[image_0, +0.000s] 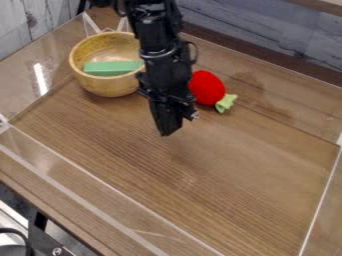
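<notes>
My black gripper (168, 124) hangs over the wooden table (201, 200) at centre, just right of a tan bowl (116, 50) that holds a green block (110, 68). The gripper is shut, with nothing visible between its fingers. Behind and right of it lies a red round object (209, 86) with a pale green part (227, 101) at its right side.
The front and right of the table are clear. A light wall or edge (40, 40) runs along the upper left, and a dark cable or fitting (11, 240) is at the lower left corner.
</notes>
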